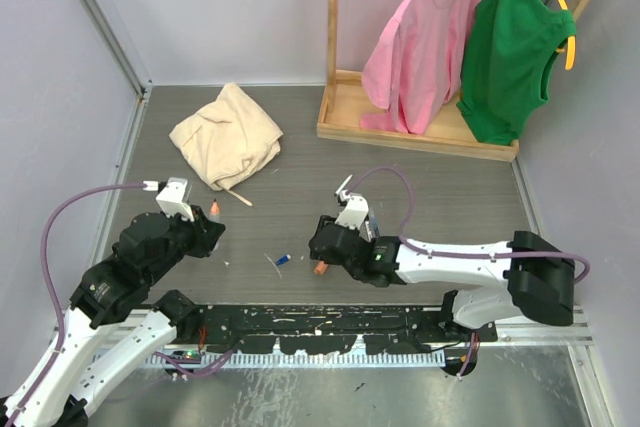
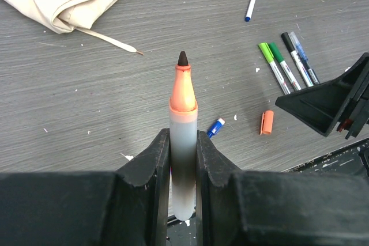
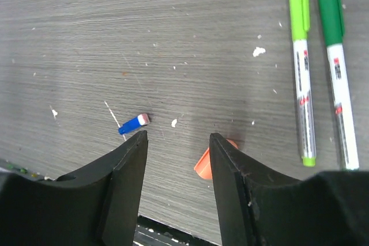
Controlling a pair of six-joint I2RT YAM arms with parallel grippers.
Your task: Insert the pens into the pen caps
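My left gripper is shut on an uncapped orange marker [image 2: 183,93], held upright with its dark tip upward. On the table lies an orange cap [image 2: 267,122], apart from the marker. Above it hangs my right gripper, its fingers parted with nothing between them; the right finger partly covers the orange cap [image 3: 204,165] in the right wrist view. A short blue cap [image 3: 134,123] lies to the left. Further back is a white pen with a blue end [image 2: 251,5]. A light green pen [image 2: 274,67] and a dark green pen [image 2: 284,65] lie side by side.
Beside the green pens are a black-capped pen [image 2: 297,59] and a blue clear pen [image 2: 304,56]. A beige cloth [image 1: 228,137] lies at the back left, a thin stick [image 2: 109,40] at its edge. A wooden clothes rack [image 1: 420,140] stands at the back right.
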